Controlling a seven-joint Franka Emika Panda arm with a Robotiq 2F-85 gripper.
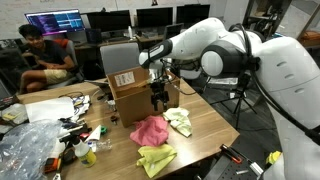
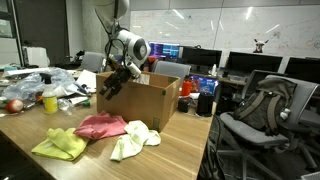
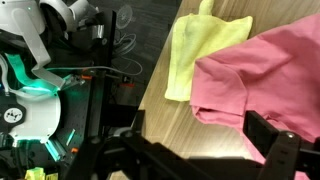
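Note:
My gripper is open, with nothing held between its fingers. It hangs at the front of the cardboard box (image 1: 133, 103), above the cloths. A pink cloth (image 1: 151, 131) lies crumpled on the table; in the wrist view the pink cloth (image 3: 225, 90) spreads across the right side, partly behind a finger. The yellow cloth (image 1: 155, 160) is nearer the table's front edge, and the yellow cloth (image 3: 200, 45) shows at the top of the wrist view. A pale white-green cloth (image 2: 133, 141) rests to the right of the pink one.
Left of the cloths stand a yellow container (image 2: 50, 103) and a crowd of small items, beside clear plastic wrapping (image 1: 28, 145). A dark bottle (image 2: 205, 103) is right of the box. Bare table (image 2: 185, 145) lies on the right.

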